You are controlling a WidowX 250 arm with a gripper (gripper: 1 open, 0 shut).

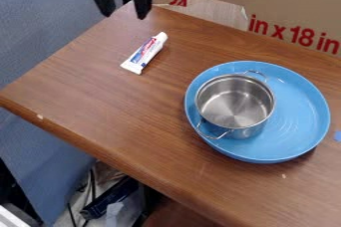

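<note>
My black gripper (124, 4) hangs at the top left over the back edge of the table, its two fingers apart and nothing visible between them. Below and to the right of it, a white toothpaste tube (144, 54) with red and blue print lies diagonally on the wooden table. On the right, a steel pot (234, 104) with wire handles sits in a light blue plate (301, 121).
A cardboard box (293, 2) with red lettering stands along the back, with a pale flap behind the tube. The table's left edge (11, 100) borders a blue-grey surface. The middle and front of the table are clear.
</note>
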